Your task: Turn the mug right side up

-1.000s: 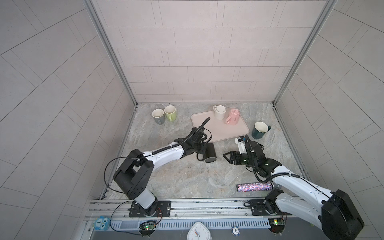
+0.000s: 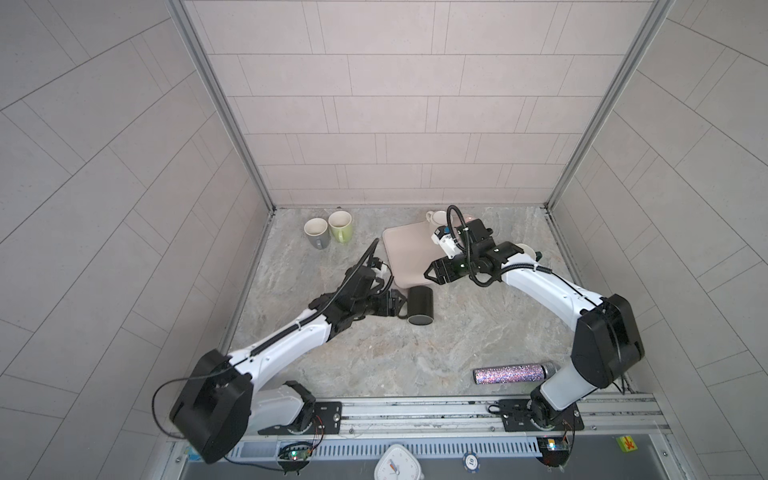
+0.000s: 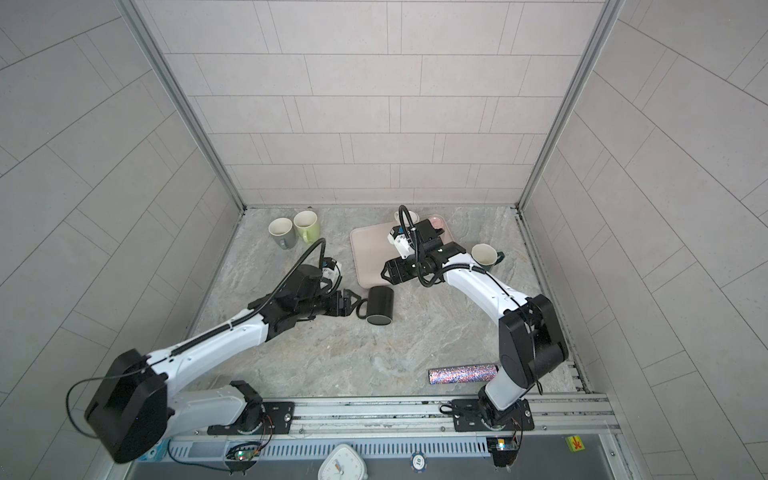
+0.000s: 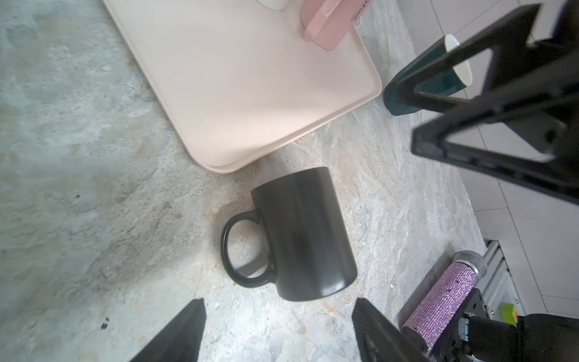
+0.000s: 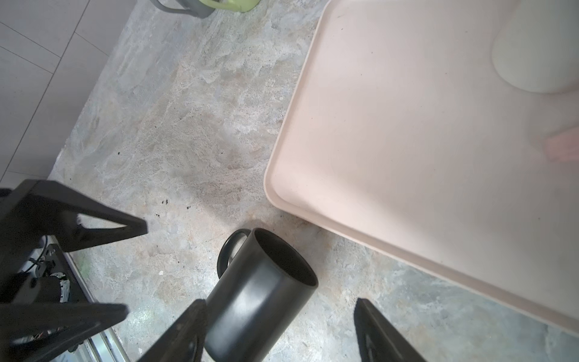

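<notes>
The black mug (image 2: 420, 304) lies on its side on the table, just in front of the tray. Its base points to the front, its mouth (image 5: 283, 256) faces the tray, and the handle (image 4: 232, 253) sticks out left. My left gripper is open, with nothing between its fingers, on the handle side of the mug. Also open and empty, my right gripper hangs by the tray's front edge, behind and right of the mug. Between the right fingers the black mug shows, nearer the left one.
The pink tray (image 3: 372, 248) carries an upright white mug (image 3: 406, 216) and a pink one (image 3: 437, 221). A teal mug (image 3: 484, 256) stands right of it; grey (image 2: 317, 232) and green (image 2: 341, 226) mugs stand back left. A glittery microphone (image 2: 509, 373) lies front right. Front middle is clear.
My left gripper has drawn back leftward from the mug. The mug has turned slightly, its base still frontward. My right arm has swung from the mug's right to the tray's front edge.
</notes>
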